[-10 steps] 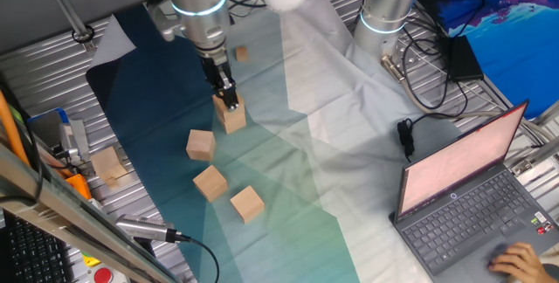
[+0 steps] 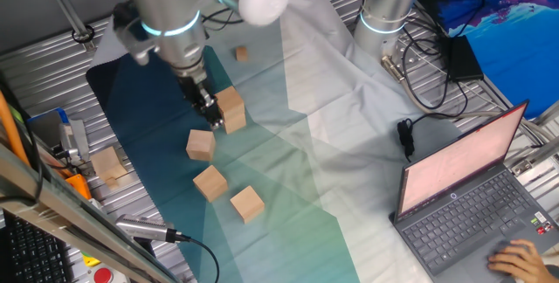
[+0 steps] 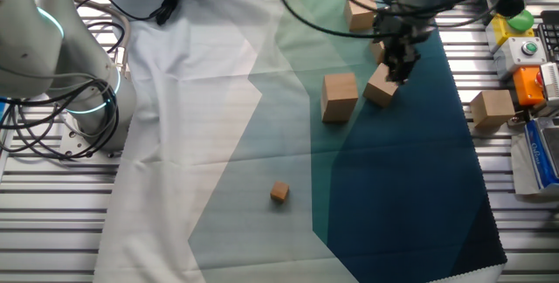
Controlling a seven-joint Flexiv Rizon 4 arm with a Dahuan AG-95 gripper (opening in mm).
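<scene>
My gripper (image 2: 215,119) hangs beside the tall wooden block (image 2: 231,110), on its left in exterior view 1. From the other side, the gripper (image 3: 400,75) appears over a wooden block (image 3: 379,89), close to the tall block (image 3: 339,100). Its fingers look close together, and no block shows in them; how far apart they stand is not clear. Three more wooden blocks lie in a loose line: one (image 2: 201,146) nearest the gripper, a second (image 2: 210,183), and a third (image 2: 247,204). A small wooden cube (image 2: 242,53) sits alone on the cloth.
Another block (image 2: 109,165) lies off the cloth, by the metal rails. A laptop (image 2: 463,196) with a person's hand (image 2: 521,261) on it occupies the right. Cables cross in front of the arm in exterior view 2. Wide bare cloth (image 3: 210,100) lies between the blocks and the base.
In exterior view 1 my gripper has shifted left and slightly down, from over the tall block to beside it. The blocks have stayed in place.
</scene>
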